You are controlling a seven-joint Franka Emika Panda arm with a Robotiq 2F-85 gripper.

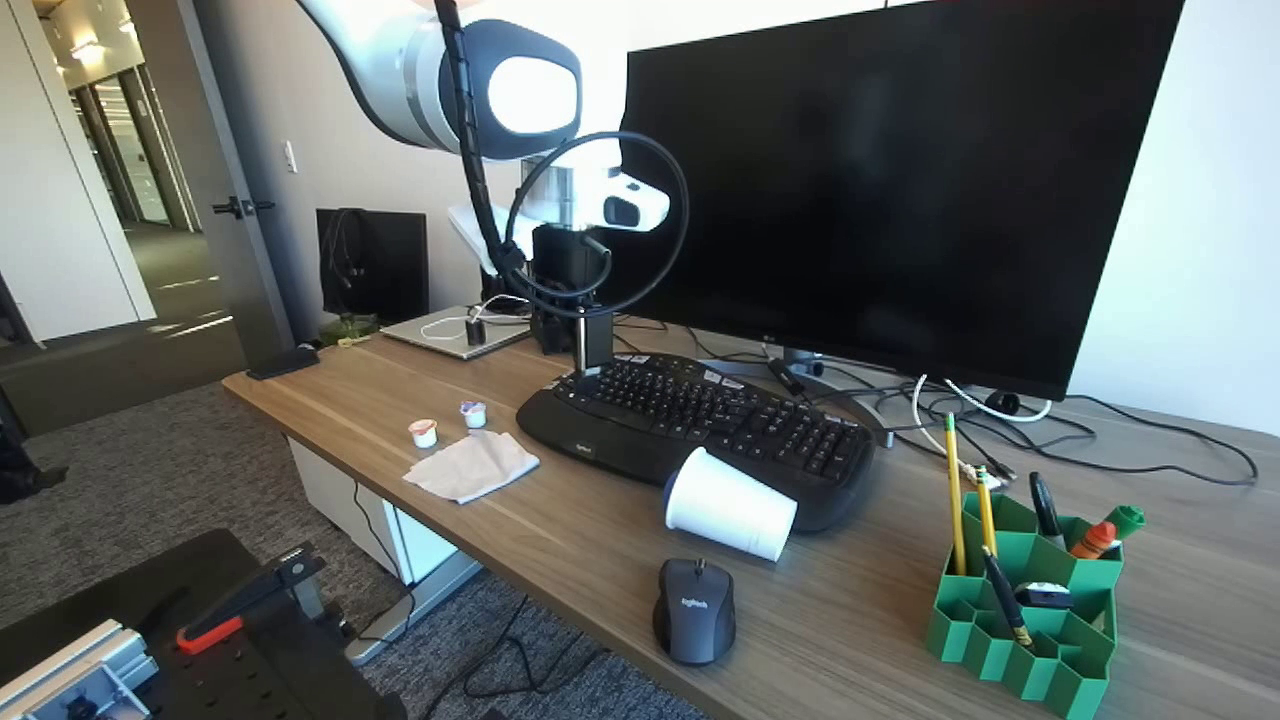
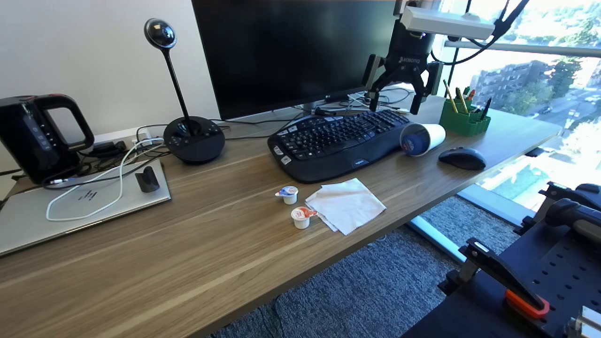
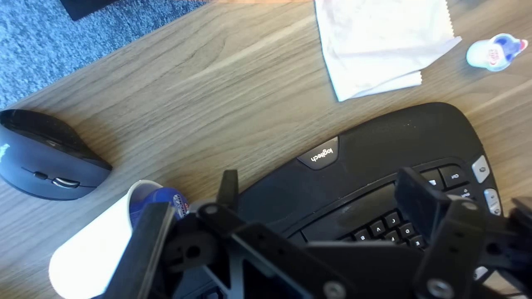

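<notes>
My gripper (image 2: pixel 395 108) hangs open above the black keyboard (image 2: pixel 338 141), with nothing between its fingers. In the wrist view its dark fingers (image 3: pixel 229 192) spread wide over the keyboard's near edge. A white cup (image 1: pixel 729 504) lies on its side by the keyboard's front edge; its mouth shows something blue (image 2: pixel 415 142) inside. The grey mouse (image 1: pixel 695 610) rests near the desk's front edge. A folded white napkin (image 2: pixel 347 203) lies flat farther along. Beside it stand two small creamer cups, one with a blue lid (image 2: pixel 288 194) and one with an orange lid (image 2: pixel 302 217).
A green pen holder (image 1: pixel 1026 588) with several pens and pencils stands on the desk by the mouse. Behind the keyboard rises a large monitor (image 1: pixel 888 180), with loose cables at its foot. A webcam on a stand (image 2: pixel 193 138), a kettle (image 2: pixel 39 138) and a silver laptop (image 2: pixel 84 205) occupy the other end.
</notes>
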